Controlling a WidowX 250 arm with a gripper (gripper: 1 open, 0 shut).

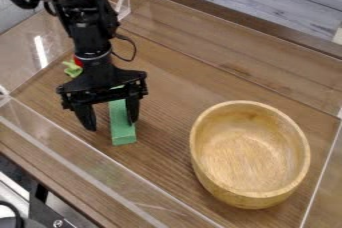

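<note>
My black gripper (110,114) stands open, low over a flat green block (123,132) on the wooden tabletop. Its two dark fingers reach down on either side of the block's upper part. Whether they touch it cannot be told.
A large tan bowl (250,157) sits at the right front. A small green and red object (74,67) lies behind the arm at the left, partly hidden. The middle and back right of the wooden table (227,57) are clear.
</note>
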